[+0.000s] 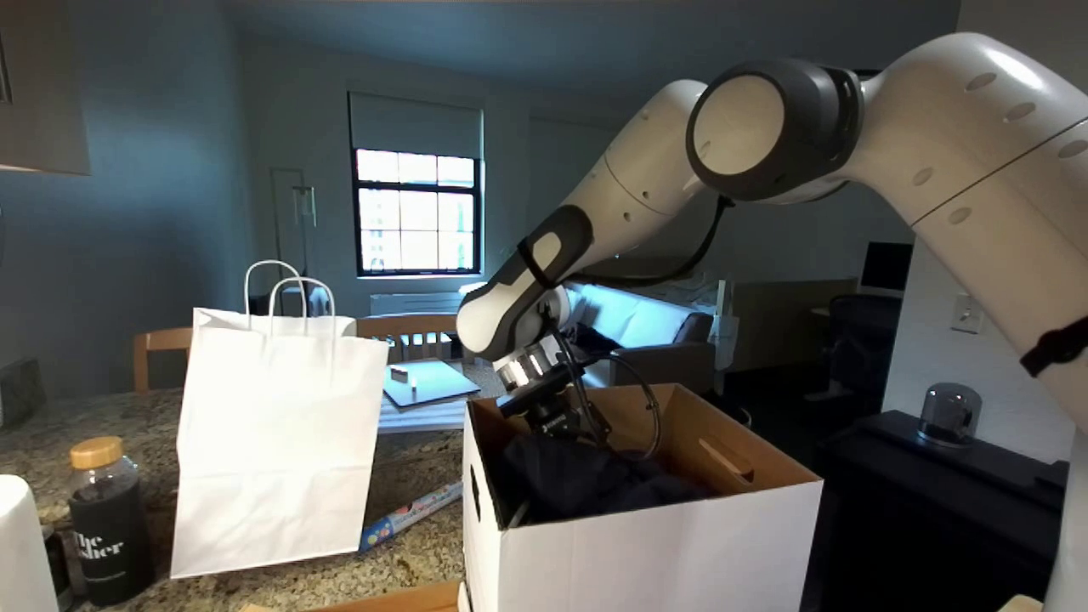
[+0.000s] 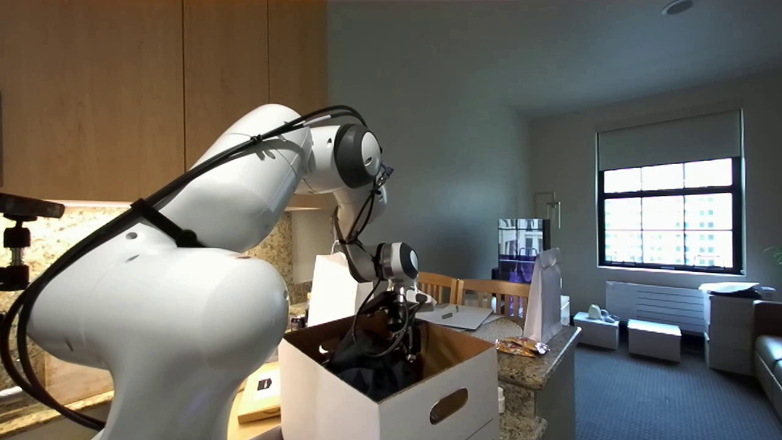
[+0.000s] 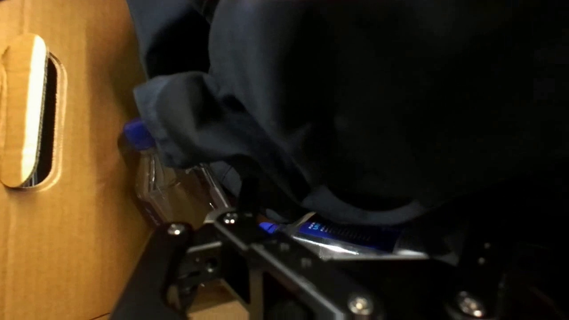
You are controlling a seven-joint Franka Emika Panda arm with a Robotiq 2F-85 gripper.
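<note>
A dark navy, nearly black cloth (image 1: 602,479) lies bunched inside a tall white cardboard box (image 1: 653,561). It fills much of the wrist view as loose folds (image 3: 256,122). My gripper (image 1: 561,423) points down into the box, close above the cloth, its tips hard to make out there. In the wrist view its linkages stand spread, so it is open, and no cloth shows clamped in it. Partly under the cloth lie a clear bottle with a blue cap (image 3: 139,134) and a clear package with a blue label (image 3: 346,232).
The box walls (image 2: 447,344) rise around my gripper on all sides. Left of the box stand a white paper bag (image 1: 280,449) and a wooden-capped bottle (image 1: 107,520). A colourful long package (image 1: 413,515) lies between bag and box.
</note>
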